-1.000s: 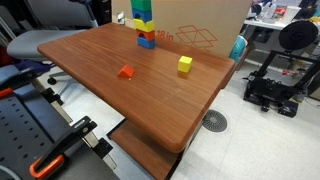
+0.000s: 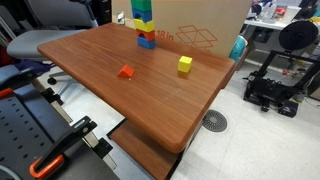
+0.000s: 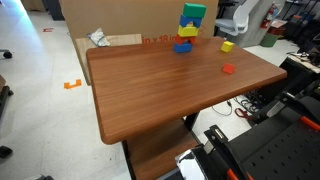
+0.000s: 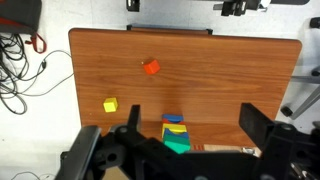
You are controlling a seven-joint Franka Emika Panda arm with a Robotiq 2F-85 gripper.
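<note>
A stack of coloured blocks (image 2: 146,28) stands on the brown wooden table (image 2: 170,110), green at its top, yellow lower down and blue at its foot; in exterior view 2 the same tower (image 3: 187,31) rises by the far edge. Apart from it lie a small red block (image 2: 126,72) and a yellow block (image 2: 185,64). From above, the wrist view shows the red block (image 4: 152,67), the yellow block (image 4: 110,104) and the stack (image 4: 175,133). My gripper is open high over the table, its dark fingers wide apart with nothing held. Neither exterior view shows the gripper.
A pale board (image 2: 205,25) stands behind the table. Cables (image 4: 20,65) lie on the floor off one table end. Much of the tabletop is bare, especially the part right of the red block in the wrist view.
</note>
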